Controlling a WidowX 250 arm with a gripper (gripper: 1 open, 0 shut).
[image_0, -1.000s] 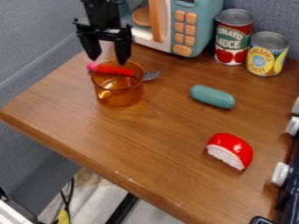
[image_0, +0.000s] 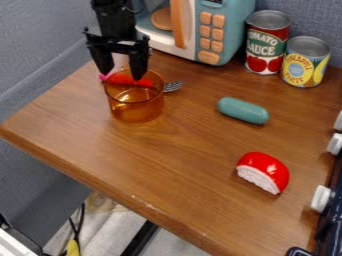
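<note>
The black gripper (image_0: 120, 58) hangs at the back left, its two fingers pointing down just above an amber see-through pot (image_0: 134, 105). A pink fork handle lies behind the pot, looking red through its amber side, with a pink tip showing at the pot's left. The fingers appear apart; whether anything is between them is unclear. A fork (image_0: 173, 86) shows to the right of the pot.
A teal toy microwave (image_0: 214, 30) and two cans (image_0: 267, 42) line the back. A teal cylinder (image_0: 243, 110) and a red-and-white piece (image_0: 263, 172) lie on the wooden table (image_0: 160, 170); a dark appliance is at the right edge.
The gripper has shifted very slightly over the pot; the other objects are unchanged.
</note>
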